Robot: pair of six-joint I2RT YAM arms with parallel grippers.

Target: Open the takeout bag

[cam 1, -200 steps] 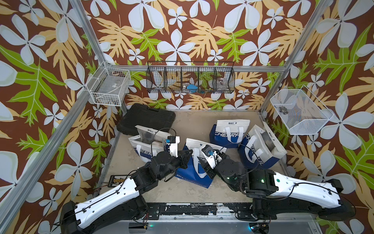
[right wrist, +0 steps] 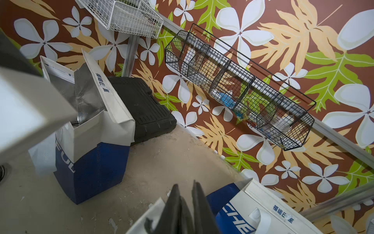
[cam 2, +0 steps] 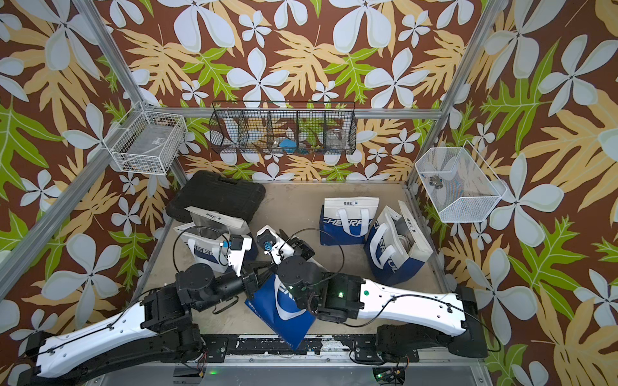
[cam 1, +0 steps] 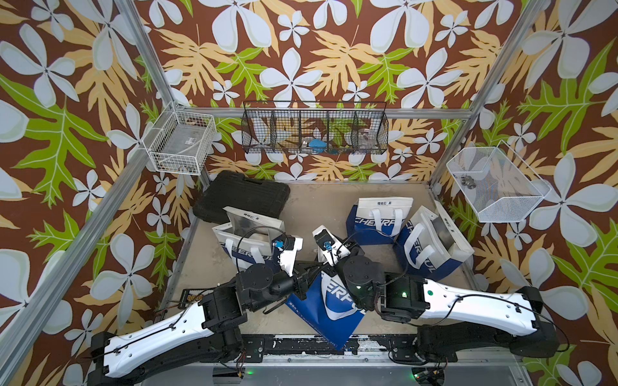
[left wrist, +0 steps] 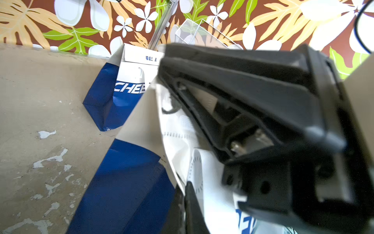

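A blue and white takeout bag [cam 1: 325,318] lies tilted toward the front centre of the table, its upper part hidden by both grippers. My left gripper is shut at the bag's white edge, which runs down to its fingertips in the left wrist view. My right gripper is close beside it above the bag; its fingertips are dark and blurred, near a white edge, and how far apart they grip is unclear. The bag's opening is hidden.
Other bags stand at left [right wrist: 93,167], back right [cam 2: 341,231] and right [cam 2: 392,263]. A black case [cam 1: 235,196] lies back left. Wire baskets [cam 1: 180,154] hang on the frame. The back centre of the table is clear.
Both grippers have moved closer together over the middle bag. The bag has swung round and toward the front, its lower corner now reaching the table's front edge.
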